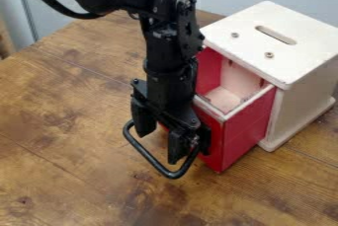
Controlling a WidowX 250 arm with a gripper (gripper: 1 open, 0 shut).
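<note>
My black gripper (165, 131) hangs at the centre, low in front of a wooden box (271, 42) with a red drawer (243, 137) on its left side. A black loop handle or bar runs round the lower part of the gripper, against the drawer's front. The drawer is pulled out and shows a pale wood interior (227, 97). The fingers are dark on dark, so their opening is unclear.
The wooden table (59, 141) is bare to the left and in front. A pale wall (46, 13) stands behind. The box takes up the right side.
</note>
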